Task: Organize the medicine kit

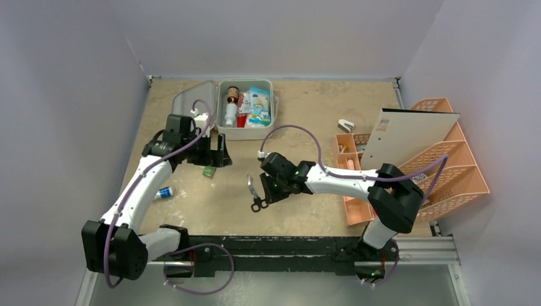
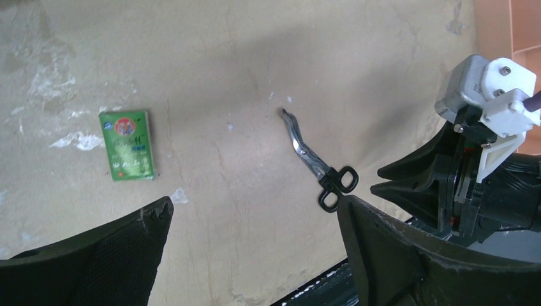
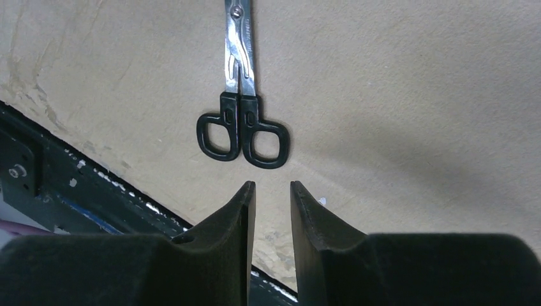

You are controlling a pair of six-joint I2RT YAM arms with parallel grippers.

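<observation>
The medicine kit (image 1: 240, 133), a pale open box, holds a brown bottle (image 1: 232, 94), a white bottle and several packets. Black-handled scissors (image 3: 239, 95) lie flat on the table. Close by their handles, my right gripper is part open with an empty gap between its fingers. A small green box (image 2: 127, 145) rests on the table, partly covered by the left arm in the top view. My left gripper is open above the table, nothing between its wide-set fingers. At the left lies a white and blue bottle (image 1: 164, 192).
An orange organizer (image 1: 469, 167) with compartments and a white board (image 1: 408, 143) stands at the right. A white stapler-like object (image 1: 346, 125) lies behind it. The kit's lid (image 1: 185, 102) is folded out left. Bare table lies between kit and organizer.
</observation>
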